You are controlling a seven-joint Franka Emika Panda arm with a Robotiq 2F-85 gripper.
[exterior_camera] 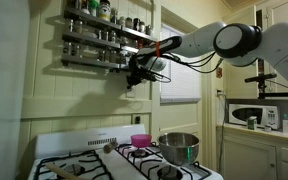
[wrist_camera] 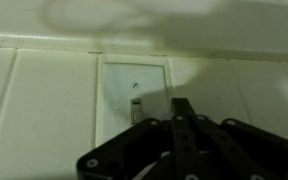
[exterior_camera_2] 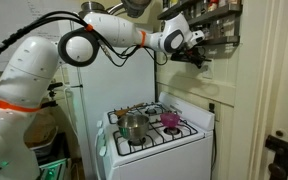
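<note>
A white switch plate (wrist_camera: 119,90) is mounted on the cream panelled wall, just under a horizontal ledge, in the wrist view. Its small toggle (wrist_camera: 136,110) shows left of my black gripper, which covers the plate's lower right part. The fingers are together, and nothing shows between them. In exterior view 1 the gripper (exterior_camera: 131,84) is up against or close to the wall, below the spice shelves. Whether it touches the plate or the toggle I cannot tell.
Spice shelves (exterior_camera: 99,45) with jars hang close above and left of the gripper. Below stands a white stove (exterior_camera_2: 159,155) with a steel pot (exterior_camera: 179,148) and a pink bowl (exterior_camera: 141,140). A window blind (exterior_camera: 179,88) is to the right.
</note>
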